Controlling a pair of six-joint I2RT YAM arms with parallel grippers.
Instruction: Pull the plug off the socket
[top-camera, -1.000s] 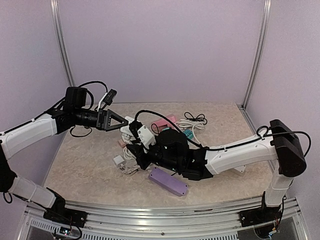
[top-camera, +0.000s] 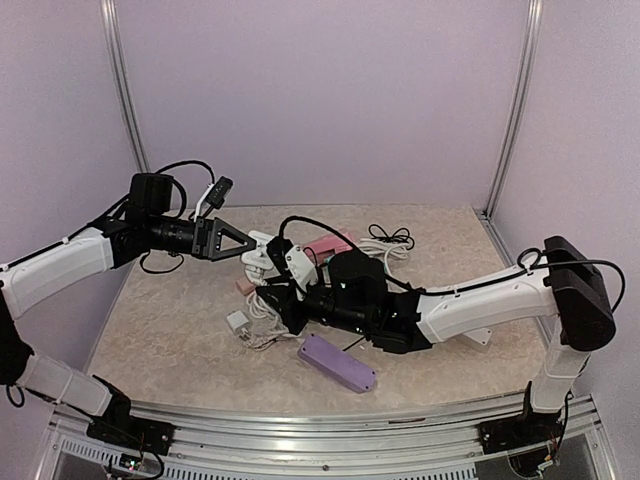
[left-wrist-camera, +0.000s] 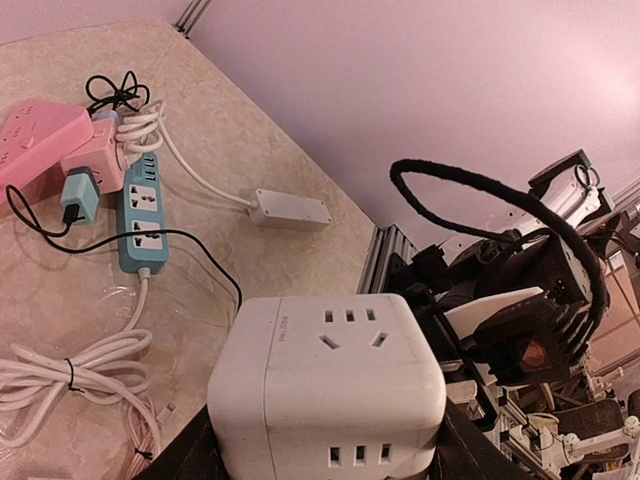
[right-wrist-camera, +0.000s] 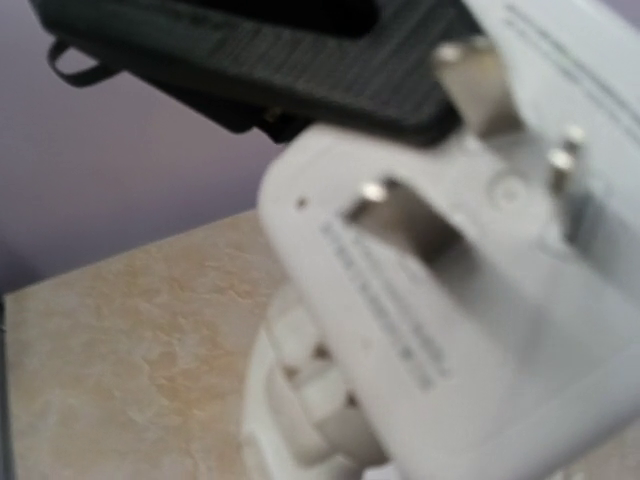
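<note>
In the left wrist view, a white cube socket (left-wrist-camera: 325, 385) with slotted faces fills the space between the fingers of my left gripper, which is shut on it. Close to the right wrist camera, its prong face (right-wrist-camera: 480, 280) shows metal pins, blurred. A ribbed white piece (right-wrist-camera: 310, 390), apparently the plug and its cable end, is below and behind that face. From above, my right gripper (top-camera: 264, 291) meets the white plug (top-camera: 256, 266) just under the socket (top-camera: 262, 240) and looks shut on it; the right fingertips are mostly hidden. Plug and socket appear to touch.
On the table lie a purple block (top-camera: 337, 363), a white adapter (top-camera: 238, 322) and white cable coils (top-camera: 265, 318). A blue-green power strip (left-wrist-camera: 142, 205), pink blocks (left-wrist-camera: 40, 140) and a white box (left-wrist-camera: 290, 209) are farther off. The right arm (top-camera: 490, 307) spans the table's right side.
My right gripper and forearm have shifted slightly to the right and turned a little, with more white plug showing between the grippers. The left arm is unmoved.
</note>
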